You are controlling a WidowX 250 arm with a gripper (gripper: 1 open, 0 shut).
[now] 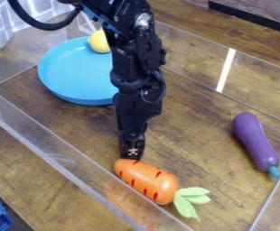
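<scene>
The black arm reaches down from the top of the view to the middle, its gripper low over the wooden surface. Just in front of the fingertips lies an orange toy carrot with pale green leaves, close to or touching them. The gripper is open, though its fingers overlap in this view and the gap is hard to see. I see nothing held in it.
A blue plate sits at the back left, with a yellow object on it. A purple toy eggplant lies at the right. Clear panel edges border the work surface. The back right is clear.
</scene>
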